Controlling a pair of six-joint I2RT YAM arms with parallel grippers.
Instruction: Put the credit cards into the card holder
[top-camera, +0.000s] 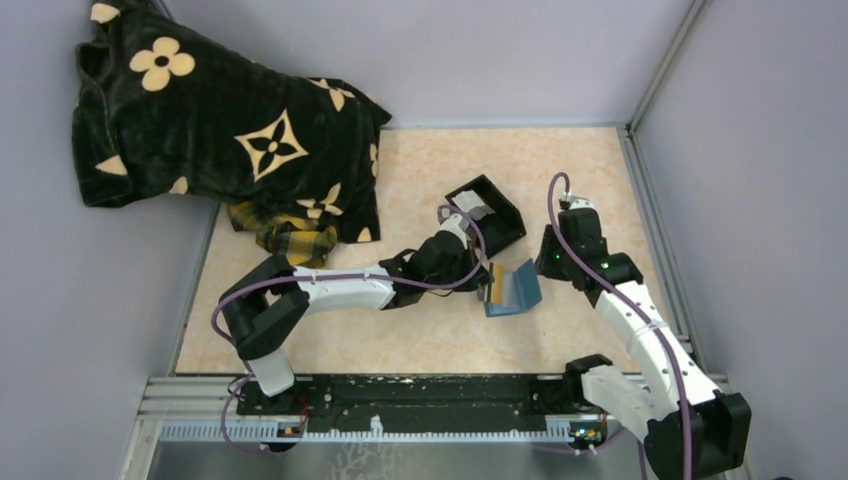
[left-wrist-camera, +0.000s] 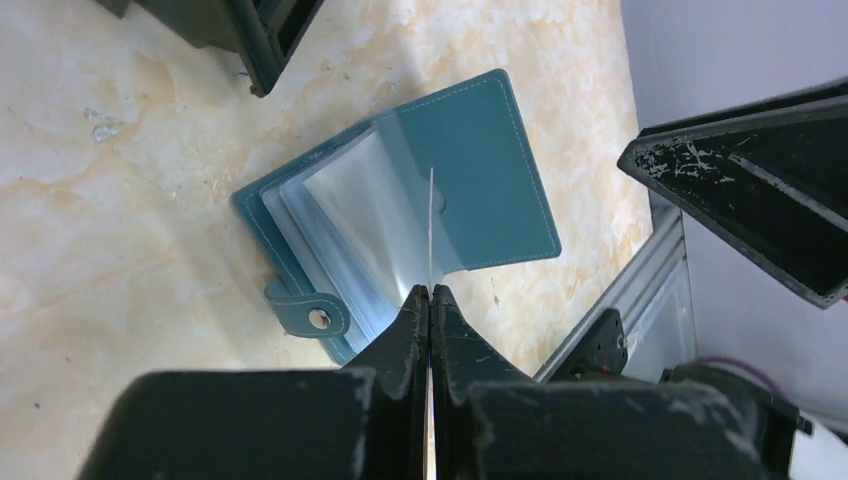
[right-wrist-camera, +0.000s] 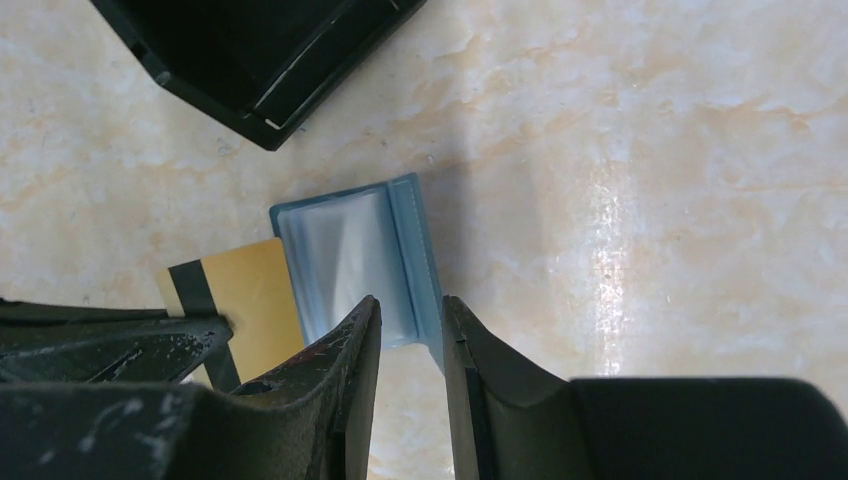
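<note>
The blue card holder (top-camera: 530, 285) (left-wrist-camera: 486, 160) (right-wrist-camera: 420, 260) lies open on the table, clear sleeves (left-wrist-camera: 360, 210) showing. My left gripper (top-camera: 483, 280) is shut on a gold card with a dark stripe (top-camera: 497, 280), held over the holder's left side; in the left wrist view the card shows only as a thin upright line. My right gripper (top-camera: 550, 260) stands open to the right of and above the holder, nothing between its fingers.
A black open box (top-camera: 505, 230) (right-wrist-camera: 230, 60) with pale items inside sits behind the holder. A dark patterned blanket (top-camera: 200, 120) and yellow plaid cloth (top-camera: 290, 240) lie at the back left. Front and right tabletop areas are mostly clear.
</note>
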